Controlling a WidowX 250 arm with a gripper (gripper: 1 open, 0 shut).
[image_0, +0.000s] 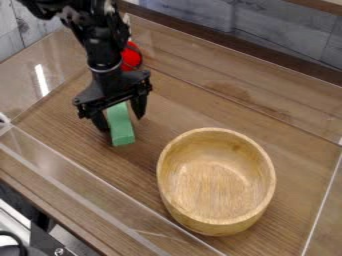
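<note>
The black gripper (112, 105) is lowered over a green rectangular block (119, 130) lying on the wooden table, left of centre in the camera view. Its fingers stand open around the block's upper end, partly covering it. Whether they touch it is not clear.
A pale wooden bowl (217, 182) sits at the lower right. A red round object (132, 54) is partly hidden behind the arm at the top. The table (247, 75) is clear at the upper right.
</note>
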